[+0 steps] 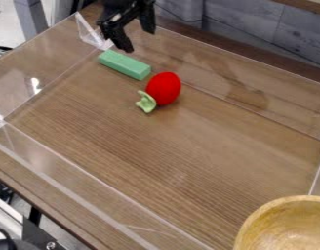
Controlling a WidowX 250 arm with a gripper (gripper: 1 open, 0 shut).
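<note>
My gripper (128, 33), black and open, is at the top of the camera view, above and behind a green rectangular block (125, 65) that lies on the wooden table (176, 176). A red rounded object (163, 89) with a pale green part (145, 103) at its lower left lies right of and in front of the block. No object shows held in the gripper.
A yellow bowl (283, 230) sits at the lower right corner. The front left of the table is clear.
</note>
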